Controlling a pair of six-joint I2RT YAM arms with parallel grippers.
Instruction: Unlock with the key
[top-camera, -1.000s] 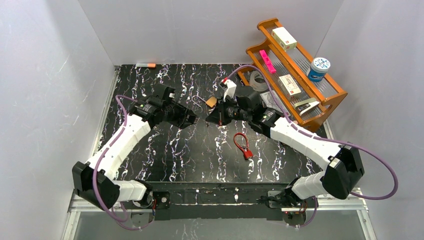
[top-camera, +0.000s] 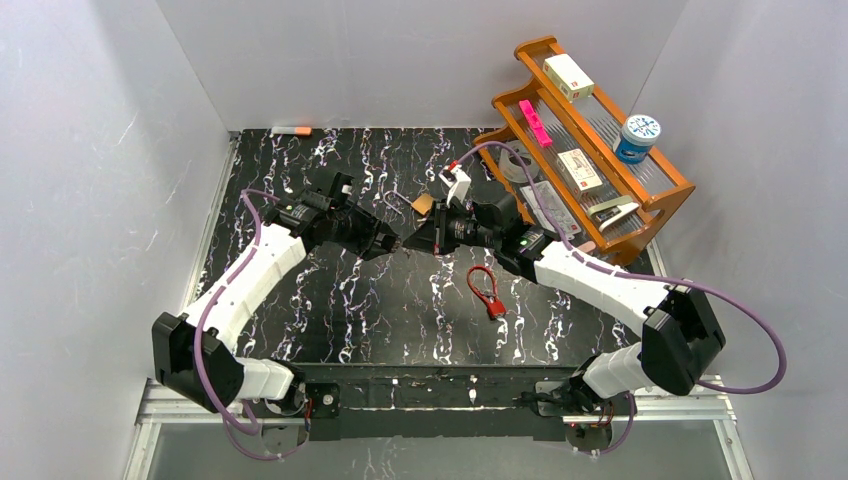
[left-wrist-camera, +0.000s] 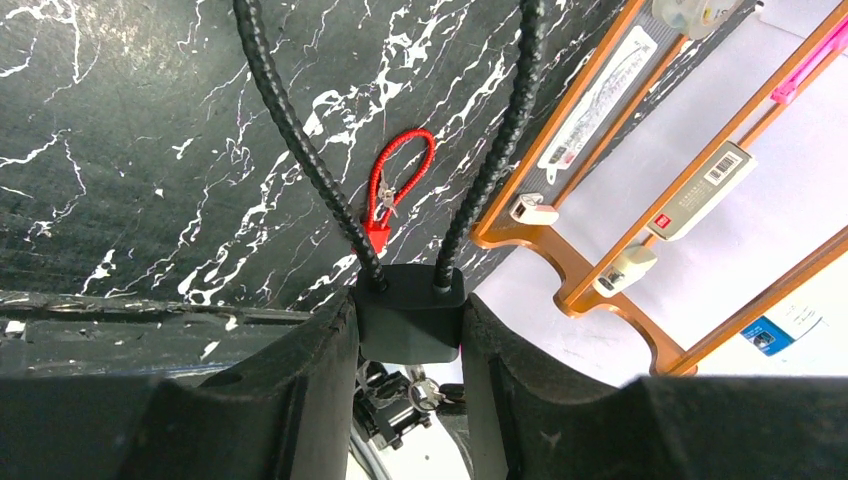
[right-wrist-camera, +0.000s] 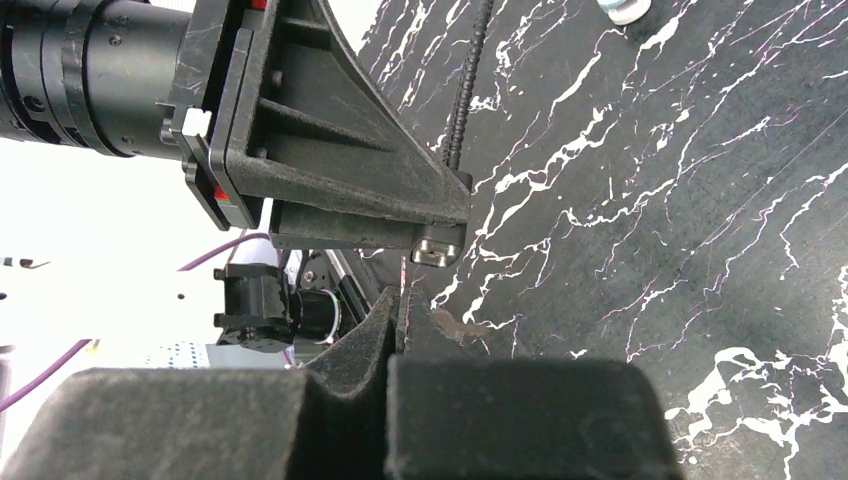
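In the left wrist view a black lock body (left-wrist-camera: 410, 325) with two braided cable ends is clamped between the fingers of my left gripper (top-camera: 384, 240). The right wrist view shows the same lock end-on, its metal keyway face (right-wrist-camera: 436, 252) turned towards the right gripper. My right gripper (top-camera: 422, 241) is shut, its tips close to the left one's. From between its fingers a thin sliver of a key (right-wrist-camera: 403, 274) sticks out, seen edge-on. The sliver's tip is beside the keyway face; how deep the gap is I cannot tell.
A red cable lock (top-camera: 488, 297) with keys lies in front of the right gripper. Behind the grippers lie a brass padlock (top-camera: 423, 204) and a wire-like piece. A wooden shelf (top-camera: 675, 195) fills the back right. The front left marble is clear.
My left gripper has shifted slightly right, and the right gripper a little left, so the gap between them has closed up in the top view.
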